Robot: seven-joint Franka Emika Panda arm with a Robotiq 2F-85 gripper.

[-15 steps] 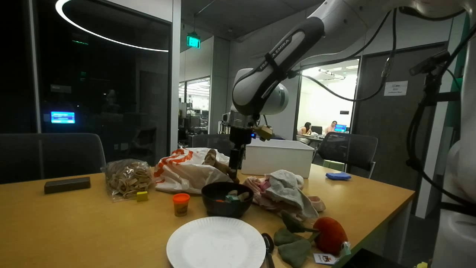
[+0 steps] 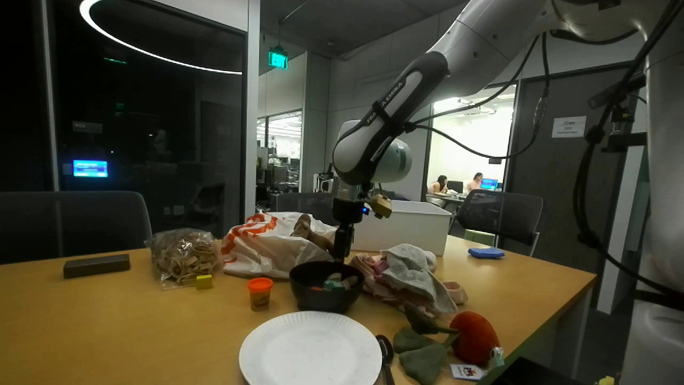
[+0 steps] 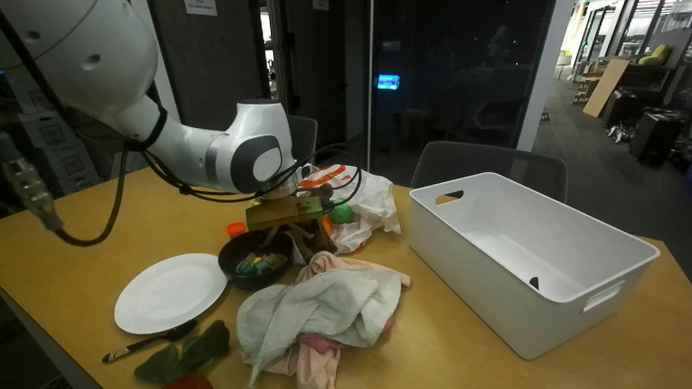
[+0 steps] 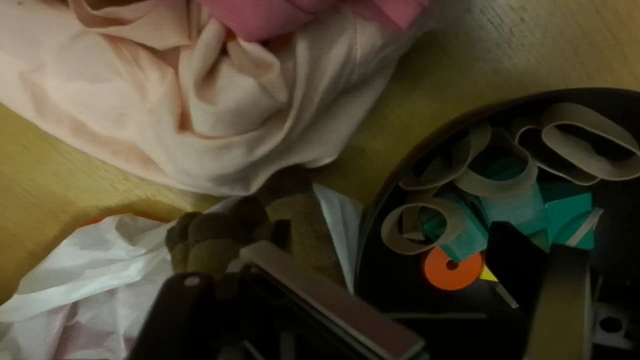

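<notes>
My gripper (image 2: 343, 247) points down at the far edge of the black bowl (image 2: 327, 295), its tips close to rim height. In the wrist view the gripper stands open. One finger (image 4: 336, 303) appears over the brown plush toy (image 4: 222, 240) and the other (image 4: 561, 300) over the bowl's inside, so the far side of the bowl wall lies between them. Whether either finger touches the bowl cannot be made out. Inside the bowl are tan rubber bands (image 4: 498, 174), teal blocks (image 4: 567, 216) and an orange ring (image 4: 451, 268).
A white plastic bag (image 2: 256, 247) and crumpled pink and grey cloths (image 3: 324, 304) crowd the bowl. Nearby are an orange-lidded tub (image 2: 259, 295), a paper plate (image 2: 311, 353) and a plush (image 2: 474, 337). A white bin (image 3: 480, 285) with a small dark object in it stands apart. The table's left is mostly clear.
My gripper has come down a little and shifted slightly right in exterior view 1, nearer the bowl. The bowl and other table objects have not visibly moved.
</notes>
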